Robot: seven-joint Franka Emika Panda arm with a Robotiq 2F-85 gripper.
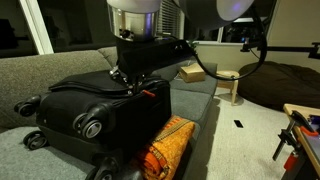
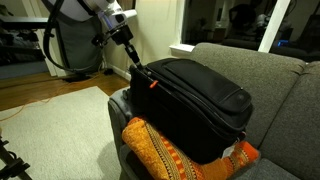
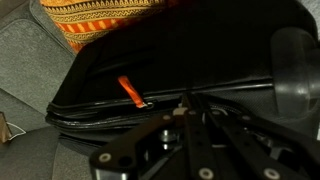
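Note:
A black suitcase point(image 1: 135, 120) with wheels lies on its side on the grey couch. Along its upper edge runs the zipper seam point(image 3: 228, 86), with an orange-red tab point(image 3: 131, 91) beside it in the wrist view. My gripper point(image 2: 138, 67) reaches down to the suitcase's upper corner in exterior view 2. In the wrist view the gripper is at the seam, its fingers close together, shut on a small part of the zipper. That part is mostly hidden by the dark fingers, so its exact shape cannot be made out.
An orange patterned cloth point(image 2: 165, 150) lies against the suitcase's front side. The couch point(image 2: 270, 85) stretches beyond it, with its backrest behind. A table point(image 1: 305, 130) with items stands at the right, and open floor point(image 1: 240, 140) lies between.

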